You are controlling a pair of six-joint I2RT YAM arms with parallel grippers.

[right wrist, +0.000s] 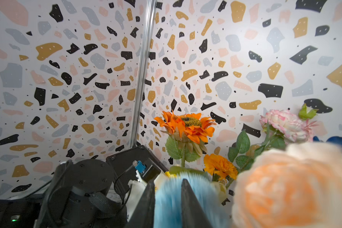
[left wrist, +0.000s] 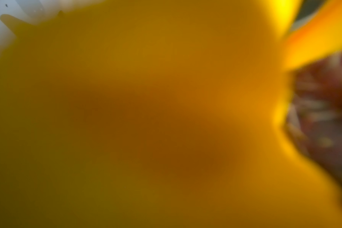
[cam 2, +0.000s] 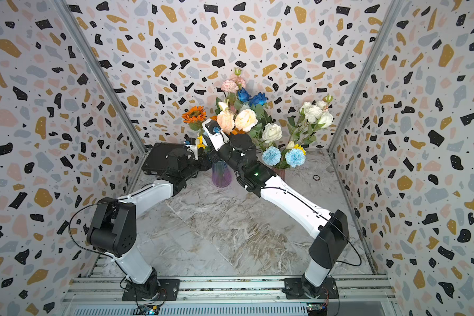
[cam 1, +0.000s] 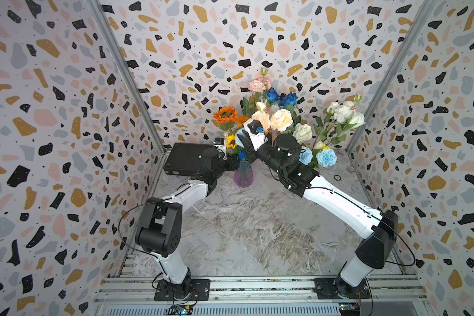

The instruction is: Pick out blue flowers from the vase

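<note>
A purple vase (cam 1: 243,176) holds a mixed bouquet. Above its mouth, a fluffy light blue flower (right wrist: 171,199) sits between the fingers of my right gripper, which is shut on it. Beside the vase's neck is my left gripper (cam 1: 235,160); its fingers are hidden, and a blurred yellow flower (left wrist: 171,95) fills most of the left wrist view. A small blue bloom (cam 1: 241,155) shows low at the vase's mouth. Dark blue roses (cam 1: 289,99) stand higher at the back. On the right are light blue flowers (cam 1: 326,157) of another bouquet.
Cream roses (cam 1: 281,120) and an orange sunflower (cam 1: 225,114) crowd round the right gripper. A black case (cam 1: 183,159) lies behind the left arm. White flowers (cam 1: 344,114) rise at the right. The front of the marble table (cam 1: 268,237) is clear.
</note>
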